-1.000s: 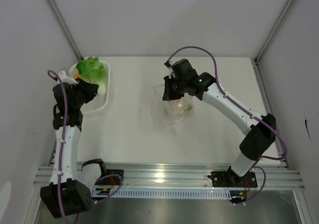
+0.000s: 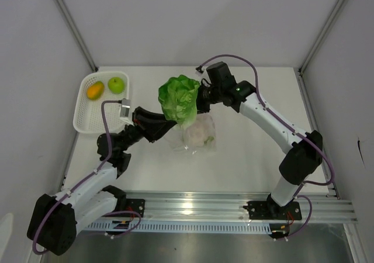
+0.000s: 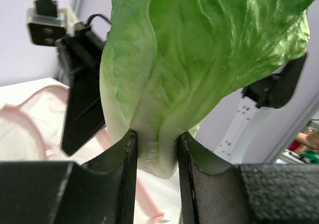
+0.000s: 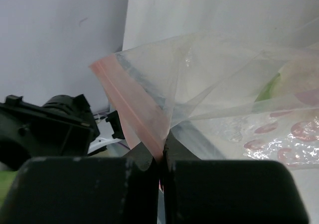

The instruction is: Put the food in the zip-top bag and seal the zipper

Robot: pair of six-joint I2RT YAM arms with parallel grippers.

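Observation:
A head of green lettuce (image 2: 179,99) hangs above the middle of the table, my left gripper shut on its pale stem. It partly hides my right gripper in the top view. Below it lies the translucent zip top bag (image 2: 193,137), something pale and green inside. In the right wrist view my right gripper is shut on the bag's pink-edged rim (image 4: 130,102), holding it up.
A white basket (image 2: 86,112) at the back left holds a green apple (image 2: 116,85) and an orange-yellow oval item (image 2: 95,90). The table's right part and front left are clear.
My left gripper has lifted the lettuce out of the basket and carried it right, over the bag. The right arm has shifted slightly upward in the top view.

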